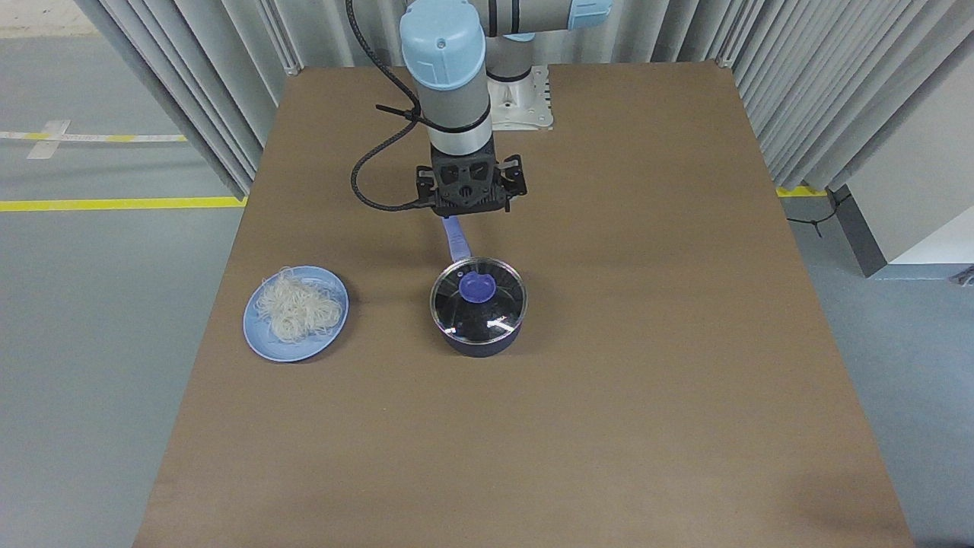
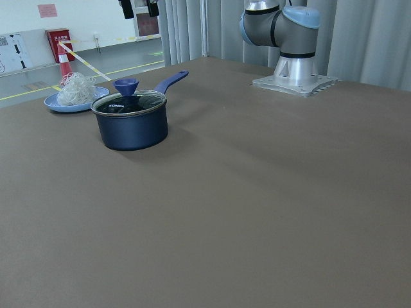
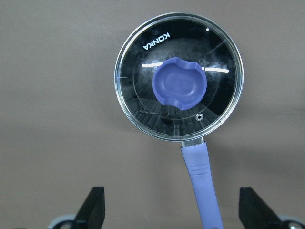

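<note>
A dark blue saucepan (image 2: 133, 131) stands on the table, covered by a glass lid (image 3: 133, 86) with a blue knob (image 3: 179, 83). Its blue handle (image 3: 200, 186) points toward the robot's base. A light blue plate (image 1: 265, 342) holding white noodles (image 1: 297, 306) sits left of the pan in the front view. My gripper is open above the pan's handle end, its two fingers apart at the bottom of the wrist view, holding nothing.
The brown table (image 1: 639, 365) is clear to the right of the pan and in front of it. The robot's base (image 2: 289, 86) stands at the back edge, with curtains behind.
</note>
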